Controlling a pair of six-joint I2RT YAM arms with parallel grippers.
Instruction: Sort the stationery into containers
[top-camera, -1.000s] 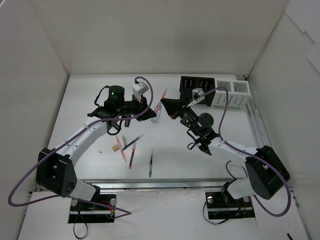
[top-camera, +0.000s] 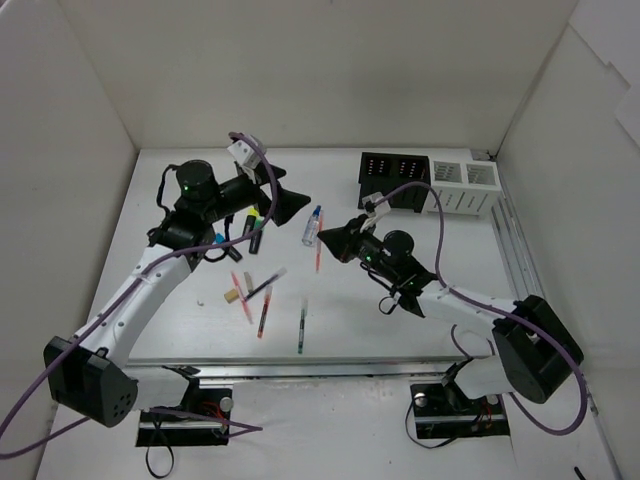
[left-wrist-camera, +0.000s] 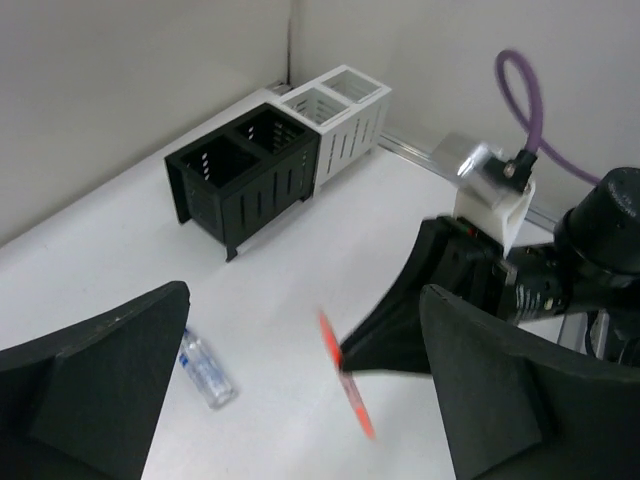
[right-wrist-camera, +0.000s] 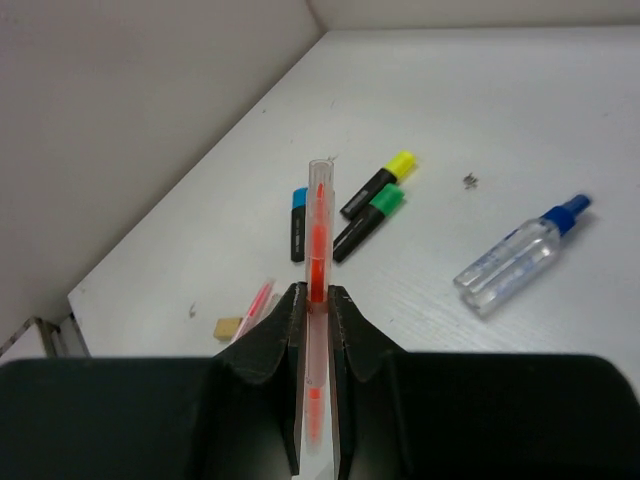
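My right gripper is shut on a clear pen with red parts (right-wrist-camera: 318, 235), which stands upright between its fingertips. In the top view that red pen (top-camera: 319, 252) is seen at the table's middle. My left gripper (top-camera: 290, 203) hangs over the back left of the table, its fingers (left-wrist-camera: 85, 385) spread wide with nothing between them. A clear bottle with a blue cap (right-wrist-camera: 515, 255) lies between the arms. The black container (left-wrist-camera: 245, 165) and the white container (left-wrist-camera: 345, 115) stand side by side at the back right, seemingly empty.
Yellow and green highlighters (right-wrist-camera: 385, 180) (right-wrist-camera: 370, 222) and a blue-capped one (right-wrist-camera: 298, 225) lie at the left. Several pens, including a green one (top-camera: 302, 326), and a tan eraser-like block (top-camera: 232, 295) lie towards the front. Right of centre, the table is clear.
The right gripper, with the red pen, moved towards the front left. The left gripper has moved towards the back and leftward; its fingers now stand wider.
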